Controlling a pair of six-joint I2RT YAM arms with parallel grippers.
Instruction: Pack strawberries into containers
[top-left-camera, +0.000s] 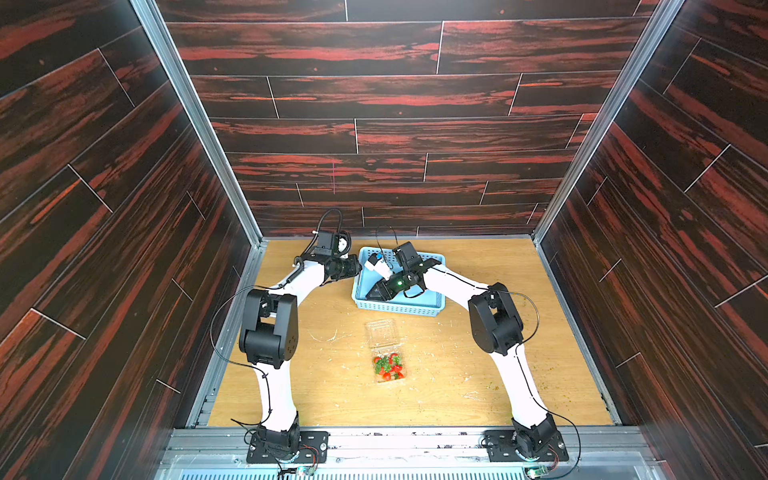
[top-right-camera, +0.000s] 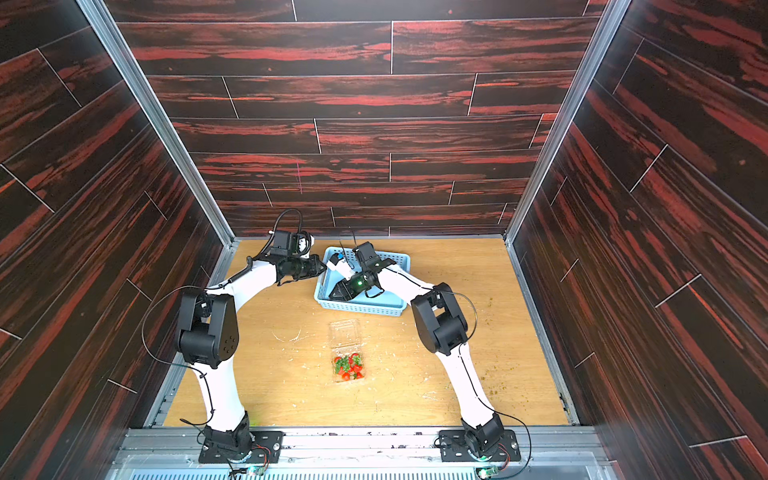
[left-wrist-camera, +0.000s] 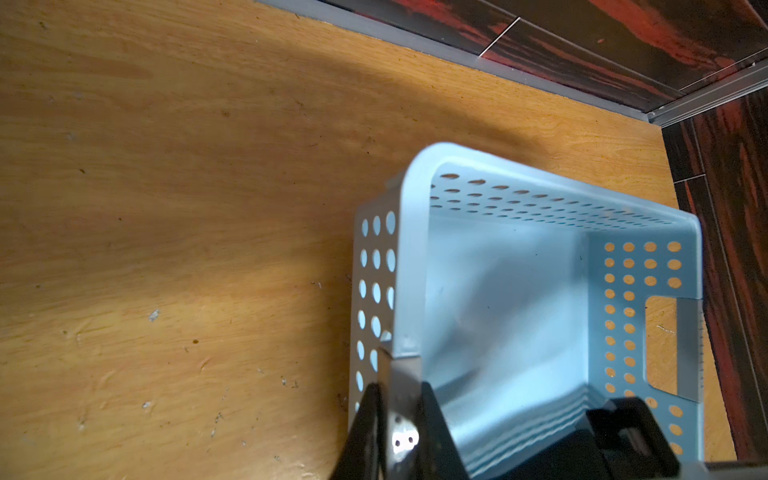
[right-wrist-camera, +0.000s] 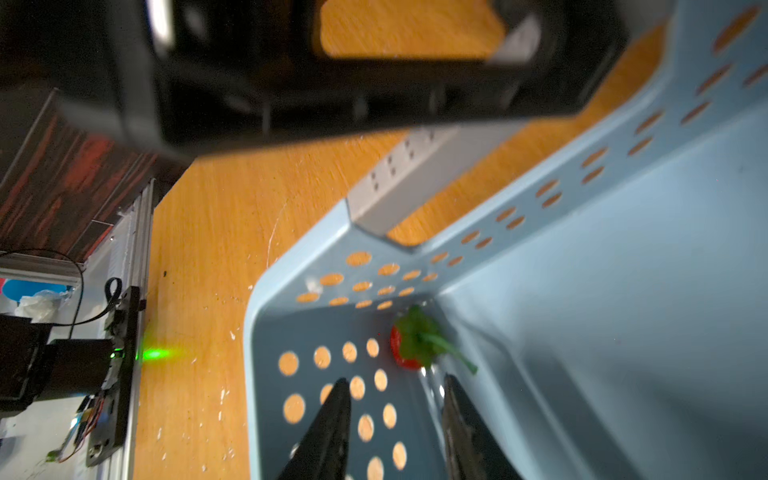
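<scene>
In the left wrist view my left gripper is shut on the handle rim of the light-blue basket. Down in a corner of that basket, in the right wrist view, lies one strawberry, red with a green leafy cap and stem. My right gripper reaches inside the basket, its fingers apart and nothing held between them; the strawberry sits just beyond the fingertips. In front of the basket on the table stands a clear container, its lid folded open and its lower half filled with strawberries.
Wooden table is bare to the right of the container. The basket's perforated walls stand close around my right gripper. Small scraps lie scattered on the wood.
</scene>
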